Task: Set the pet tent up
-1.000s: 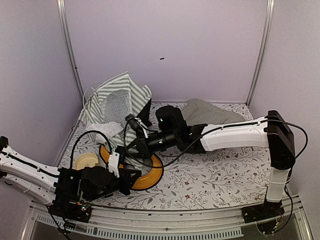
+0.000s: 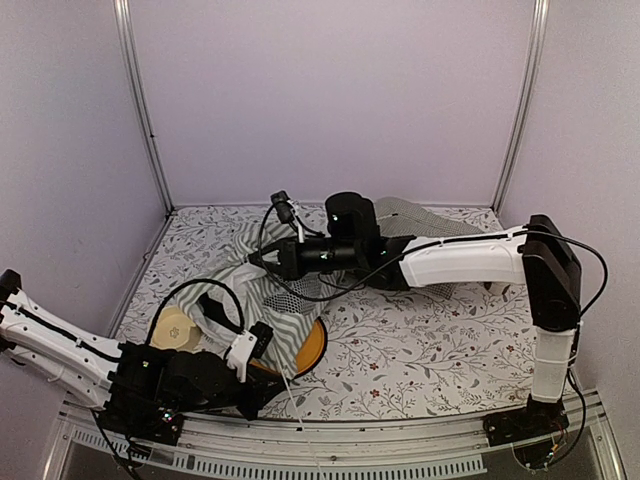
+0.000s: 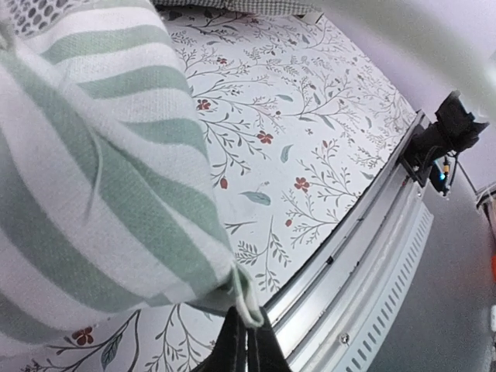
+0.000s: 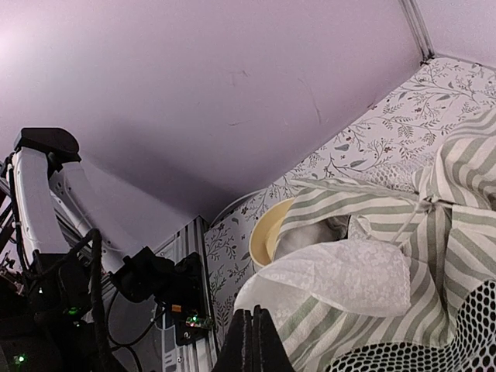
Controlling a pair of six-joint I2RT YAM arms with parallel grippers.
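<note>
The green-and-white striped tent fabric [image 2: 295,330] lies slumped in folds over an orange disc [image 2: 312,348], with a mesh panel and a white cloth [image 4: 341,275] among it. My left gripper [image 2: 265,385] is low at the front, shut at the tip of a striped fold; in the left wrist view the fold's edge hangs over the fingertips [image 3: 248,333], and whether it is pinched is unclear. A thin white pole runs down from there past the front edge. My right gripper is shut above the fabric, with nothing visible between its fingers.
A cream bowl [image 2: 172,330] sits at the left. A grey checked mat [image 2: 425,220] lies at the back right, partly behind the right arm. The right front of the floral surface is clear. Walls border the back and sides.
The tent, standing upright at the back left a second ago, has collapsed toward the front, its pole swung down over the front edge. My right gripper has moved up and back; my left slightly forward.
</note>
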